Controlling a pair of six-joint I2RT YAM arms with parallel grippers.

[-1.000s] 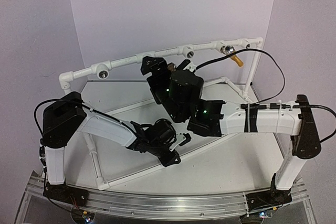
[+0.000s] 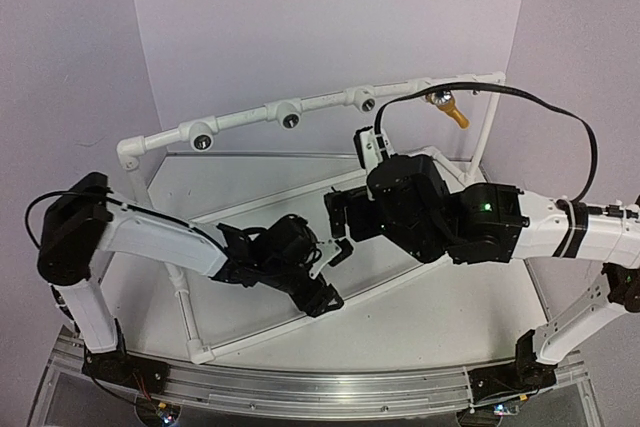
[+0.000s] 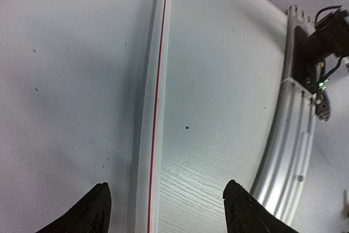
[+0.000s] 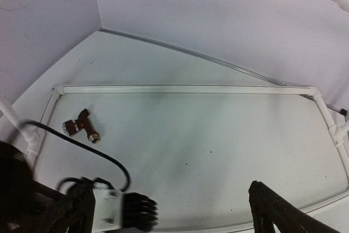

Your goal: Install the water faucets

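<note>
A brown faucet (image 4: 82,126) lies loose on the white floor inside the frame, at the left of the right wrist view; the top view does not show it. Another faucet with an orange handle (image 2: 449,110) sits in a socket near the right end of the raised white pipe (image 2: 236,118). Sockets to its left, such as one (image 2: 201,141) near the end, are empty. My right gripper is open over the frame, nothing between its fingers. Low by the front rail (image 3: 154,107), my left gripper stands open and empty, the rail passing beneath it.
The left arm (image 4: 109,208) crosses the lower left of the right wrist view, close to the loose faucet. A black cable (image 2: 592,147) loops from the right arm past the pipe's right end. Floor (image 4: 202,151) in the frame's middle is clear.
My right gripper has come away from the pipe, moving right and down; a small brownish piece beside it a second ago no longer shows there. The left arm has shifted slightly left.
</note>
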